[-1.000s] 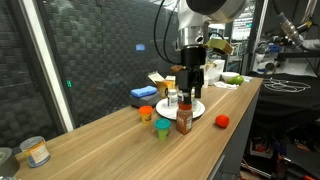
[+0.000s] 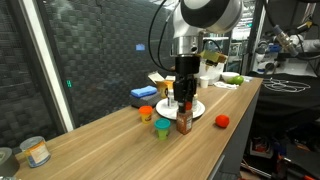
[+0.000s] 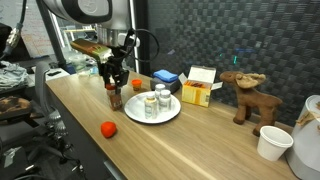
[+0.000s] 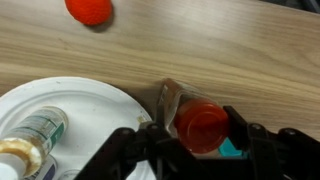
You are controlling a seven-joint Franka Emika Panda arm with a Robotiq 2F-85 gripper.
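Note:
A brown bottle with a red-orange cap [image 4: 202,127] stands upright on the wooden table near its front edge; its body [image 2: 184,125] shows in exterior view 1. My gripper is directly over it, pointing down, fingers on either side of the cap. The fingers are part open, and a small gap shows by the left finger in the wrist view. Whether either finger touches the cap is unclear. Exterior view 2 shows the bottle [image 3: 116,101] below the gripper, its top partly hidden by the fingers.
A white plate [image 4: 82,93] with several small bottles [image 3: 164,99] lies close beside. A red ball [image 2: 222,121], a teal cup [image 2: 162,129] and an orange cup [image 2: 146,113] stand around. A toy moose [image 3: 254,100] and a white cup [image 3: 272,143] are farther off. The table's left part has a can and a roll of tape at its near end.
Over the last second my gripper has come down onto the bottle's top, its fingers now beside the cap. The bottle and the other objects have not moved.

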